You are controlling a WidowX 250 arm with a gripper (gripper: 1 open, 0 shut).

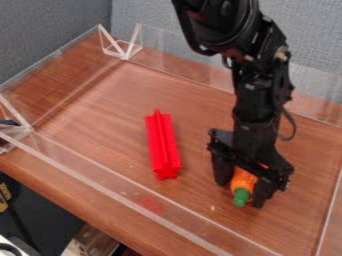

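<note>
My black gripper [250, 165] is down over an orange carrot-like object [243, 185] with a green end, on the right part of the wooden table. Its fingers surround the object and hide part of it; whether they are closed on it I cannot tell. A red bar-shaped object [162, 144] lies to the left, apart from the gripper.
Clear barriers and clear brackets [120, 42] run along the table's edges. The wooden table [107, 100] is bare at the back left. A dark area lies beyond the front-left edge.
</note>
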